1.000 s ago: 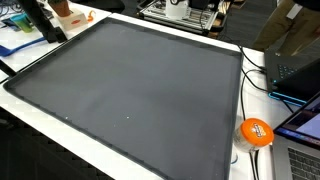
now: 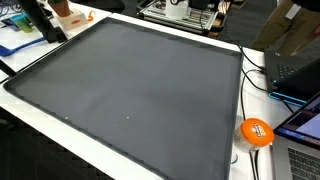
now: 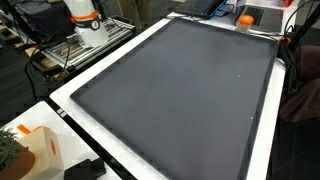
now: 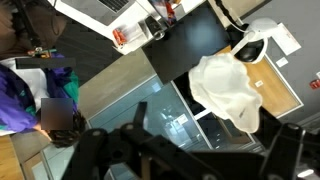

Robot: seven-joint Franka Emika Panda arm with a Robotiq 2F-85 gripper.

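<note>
In the wrist view my gripper stands open, its dark fingers point(image 4: 130, 145) wide apart along the lower part. A pale, irregular white shape point(image 4: 225, 85) shows in line with the gap; I cannot tell what it is or how far off it lies. The view is tilted toward the room. Neither exterior view shows the gripper. The grey board point(image 2: 130, 85) with its black border lies bare on the white table, also filling the middle of exterior view 2 point(image 3: 185, 85).
An orange-topped container point(image 2: 254, 133) stands at the board's right edge, beside a laptop point(image 2: 295, 158) and cables. Small boxes point(image 2: 68, 15) and a plant point(image 3: 12, 150) occupy another corner. The white arm base point(image 3: 88, 30) is beyond the table. The board surface is free.
</note>
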